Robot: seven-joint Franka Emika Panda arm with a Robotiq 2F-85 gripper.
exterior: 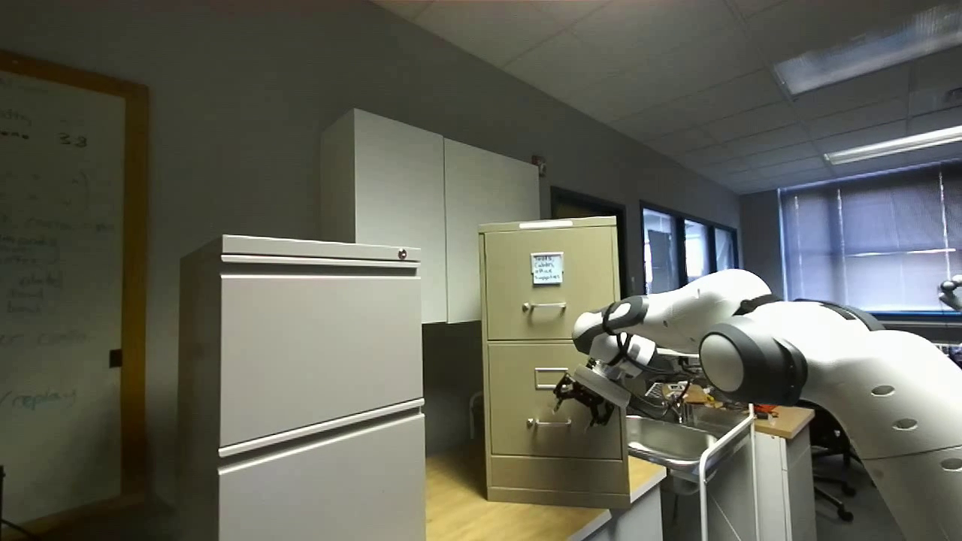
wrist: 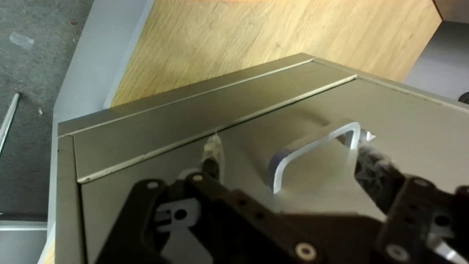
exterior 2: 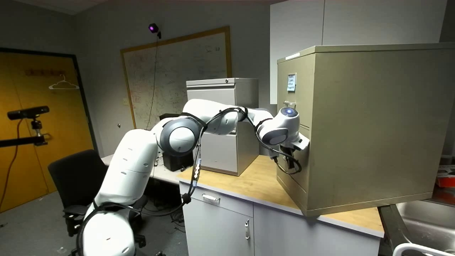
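Observation:
A tan two-drawer filing cabinet [exterior: 552,279] stands closed on the wooden counter. Its lower drawer has a silver pull handle [wrist: 314,143], which lies in the gap between my fingertips in the wrist view. My gripper is open, one finger [wrist: 214,151] on the left of the handle and the other [wrist: 373,171] near its right end. Whether that right finger touches the handle cannot be told. In exterior view 1 the gripper [exterior: 579,410] is in front of the lower drawer. The second exterior view largely hides the fingers behind the wrist.
A grey filing cabinet [exterior: 320,361] stands to the left in exterior view 1. The steel sink [exterior: 672,439] and a white rail [exterior: 727,442] are right of the tan cabinet. Bare wooden counter [exterior 2: 264,181] lies between the two cabinets.

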